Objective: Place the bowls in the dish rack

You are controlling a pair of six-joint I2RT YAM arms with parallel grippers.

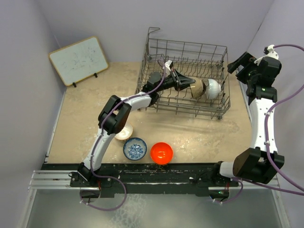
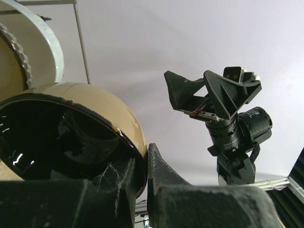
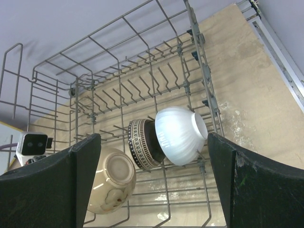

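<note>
In the dish rack (image 1: 180,43), a beige bowl (image 1: 194,88) (image 2: 104,102) (image 3: 109,185) stands tilted, with my left gripper (image 1: 183,80) at its rim; whether the fingers grip it is unclear. A patterned bowl (image 3: 140,145) and a white bowl (image 1: 213,90) (image 3: 178,135) sit on their sides to its right. My right gripper (image 1: 242,64) hangs open and empty at the rack's right. On the table lie a white bowl (image 1: 124,133), a blue-patterned bowl (image 1: 135,148) and a red bowl (image 1: 162,153).
A whiteboard (image 1: 78,61) stands at the back left. The table (image 1: 80,128) is clear on the left and at the front right. Walls border the back and sides.
</note>
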